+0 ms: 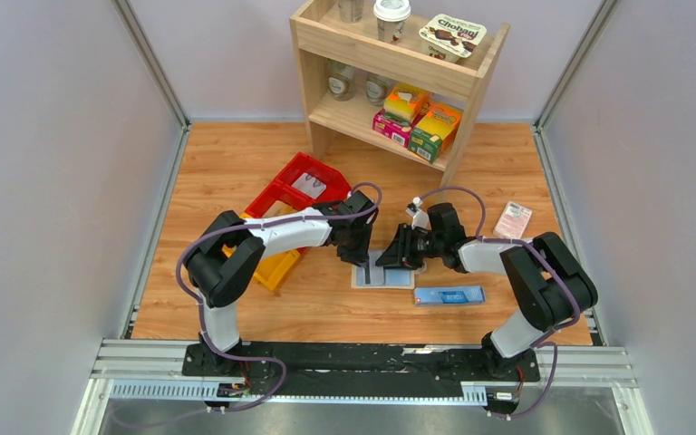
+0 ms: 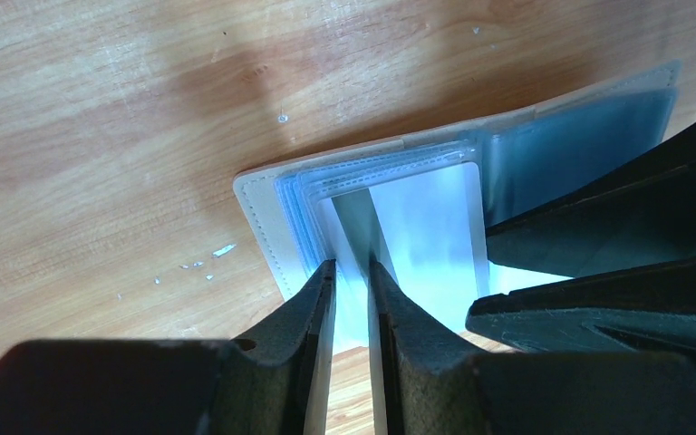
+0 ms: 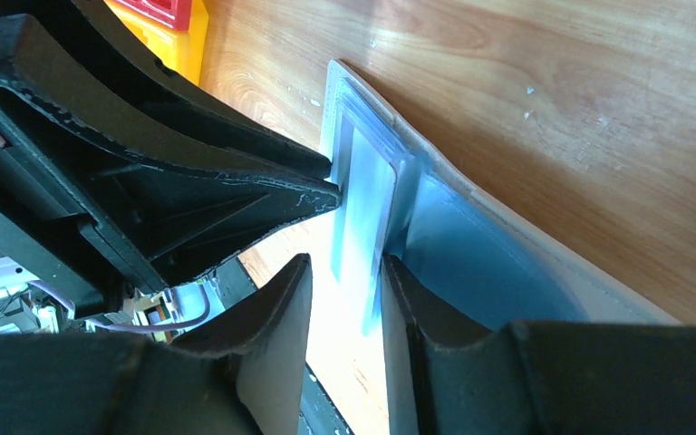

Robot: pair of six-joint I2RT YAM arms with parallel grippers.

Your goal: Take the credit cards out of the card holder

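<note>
The card holder (image 1: 384, 280) lies opened flat on the table, with pale borders and clear blue sleeves. A white card with a grey stripe (image 2: 424, 231) shows in its left-hand sleeves, in the left wrist view. Over that card's left side is my left gripper, its fingertips a narrow gap apart; whether they touch the card or sleeve is hard to tell. My right gripper is parted wider, one fingertip against the blue sleeves near the holder's middle. Its dark fingers (image 2: 589, 304) cover the holder's right part in the left wrist view.
Just right of the holder lies a blue box (image 1: 449, 296). A red and yellow tray (image 1: 276, 267) sits partly under my left arm. Behind stands a wooden shelf (image 1: 385, 59); a pale pink pack (image 1: 512, 220) lies far right. The front-left table is clear.
</note>
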